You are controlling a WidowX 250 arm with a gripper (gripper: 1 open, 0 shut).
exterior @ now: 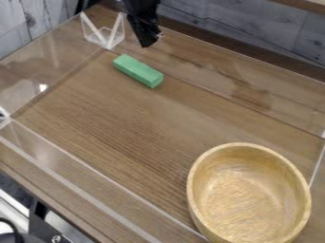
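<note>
A black gripper (143, 34) reaches in from the top edge at the upper middle, above the wooden surface. Whether its fingers are open or shut is unclear at this size. A green block (137, 71) lies below it, apart from the fingers. A round beige bowl (203, 195) sits at the lower right.
A clear plastic object (102, 30) stands at the upper left, left of the gripper. The middle of the wooden surface is clear. The surface ends at a dark edge at the lower left.
</note>
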